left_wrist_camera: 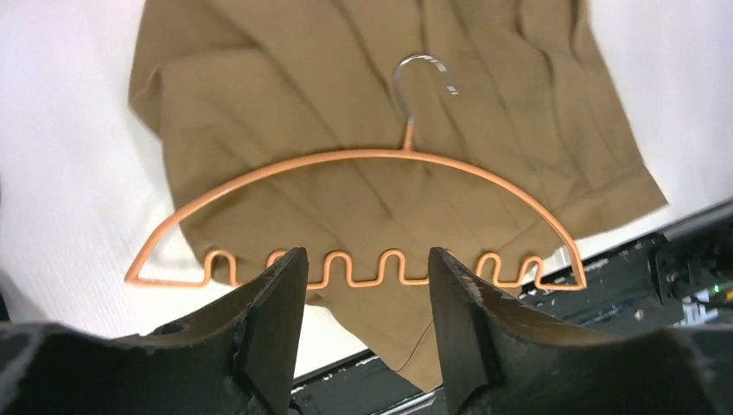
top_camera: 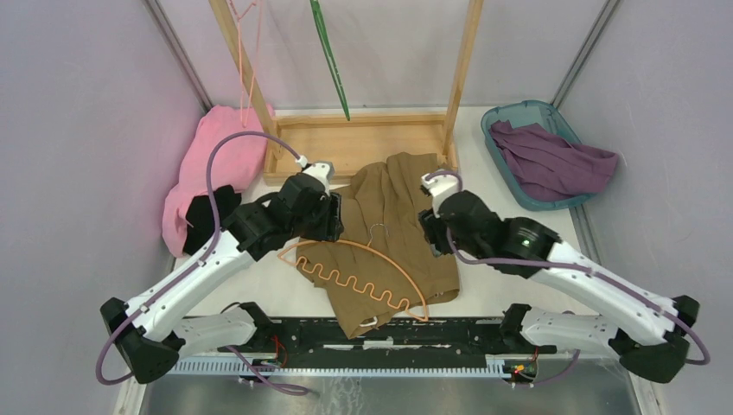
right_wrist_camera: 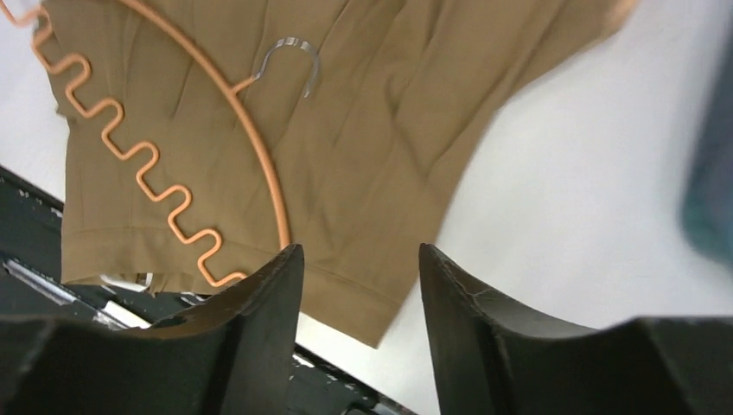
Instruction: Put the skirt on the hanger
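A brown skirt point(top_camera: 389, 190) lies spread on the white table, with an orange hanger point(top_camera: 386, 259) with a silver hook lying flat on it near the front. My left gripper point(top_camera: 332, 223) is above the hanger's left part; the left wrist view shows the whole hanger point(left_wrist_camera: 346, 154) below its open, empty fingers. My right gripper point(top_camera: 432, 238) hovers over the skirt's right side; in the right wrist view its fingers stand open with nothing between, above the skirt's edge point(right_wrist_camera: 363, 303) beside the hanger's end.
A wooden rack point(top_camera: 462, 60) with pink and green hangers stands at the back. A blue basket point(top_camera: 519, 190) with purple cloth is at right; pink cloth point(top_camera: 216, 147) and black cloth lie at left.
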